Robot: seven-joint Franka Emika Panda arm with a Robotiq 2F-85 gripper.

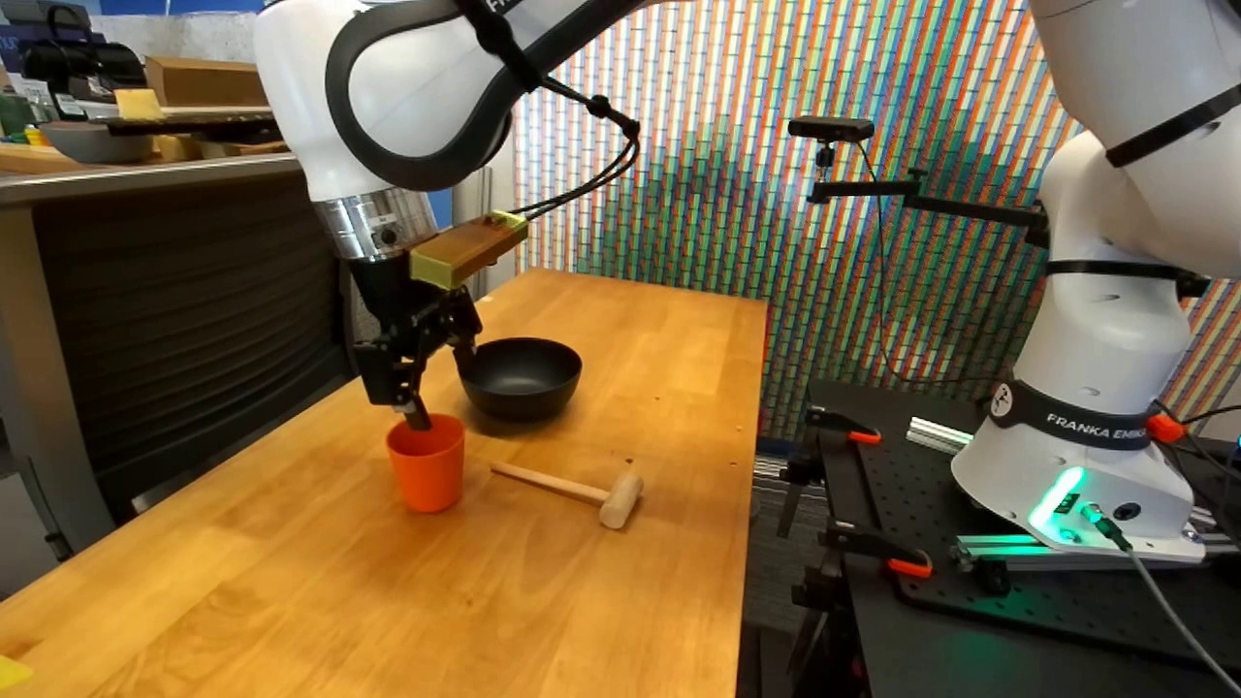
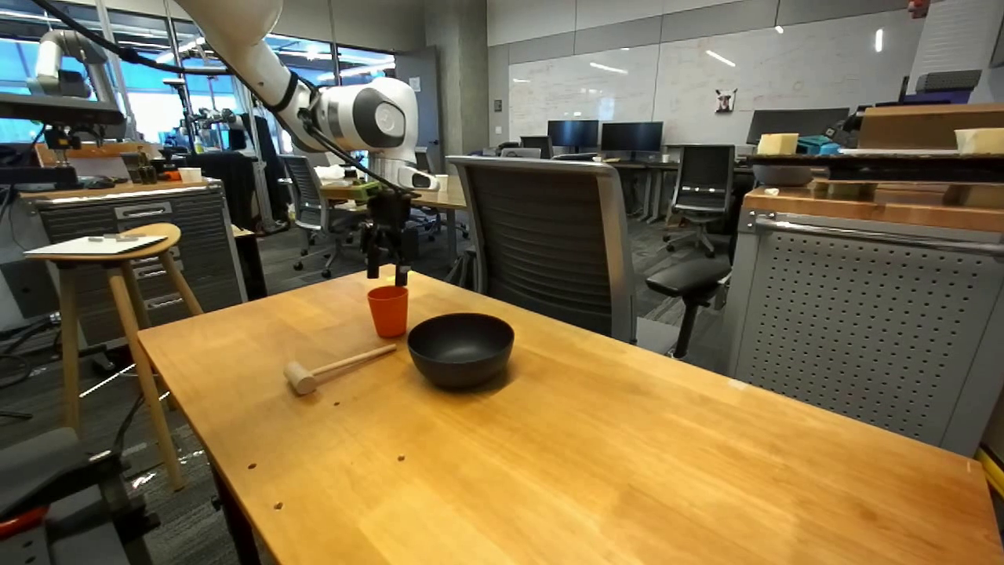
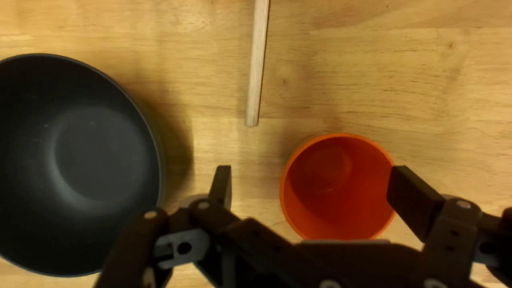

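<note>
An empty orange cup (image 1: 427, 467) stands upright on the table, close to a black bowl (image 1: 520, 382). My gripper (image 1: 439, 378) is open just above the cup, its fingers pointing down. In the wrist view, the right finger (image 3: 411, 201) overlaps the cup's right rim, while the left finger (image 3: 221, 187) is over bare wood between cup and bowl. Whether the right finger touches the rim cannot be told. The bowl (image 3: 98, 153) is empty too. A wooden mallet (image 2: 329, 369) lies on the table beside both, its handle end towards them.
The wooden table (image 2: 649, 452) has wide free room away from these objects. An office chair (image 2: 551, 245) stands against its far edge. My own white robot arm's base (image 1: 1065, 454) is mounted beyond the table's right side.
</note>
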